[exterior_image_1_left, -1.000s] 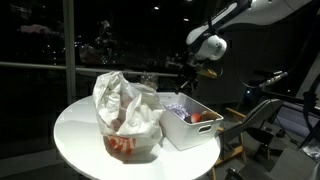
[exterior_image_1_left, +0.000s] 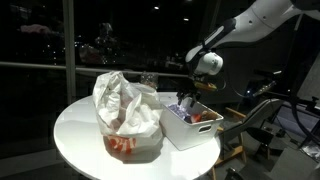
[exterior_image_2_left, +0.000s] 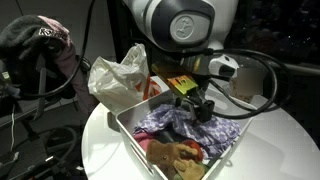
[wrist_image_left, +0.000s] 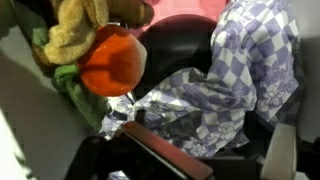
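Note:
My gripper is open and low over the white bin (exterior_image_1_left: 188, 136), pointing down into it. Beneath the fingertips in the wrist view lies a crumpled purple-and-white checked cloth (wrist_image_left: 205, 100). One reddish-brown finger (wrist_image_left: 168, 150) and one pale finger (wrist_image_left: 282, 153) stand well apart, and no grip on the cloth shows. Up and to the left of the cloth are a shiny orange-red ball (wrist_image_left: 112, 62) and a tan plush toy (wrist_image_left: 70, 38). A dark rounded object (wrist_image_left: 172, 48) sits beside the ball. In exterior view 2 the arm partly hides the bin's far side.
On the round white table (exterior_image_1_left: 80, 140), a white crinkled bag (exterior_image_1_left: 125, 98) hangs over an orange-red container (exterior_image_1_left: 120, 146) beside the bin. The bin's walls stand close around my gripper. Bare table lies left of the bag.
The gripper has come down over the past second, from above the bin to down near its contents. The bin and bag stay in place.

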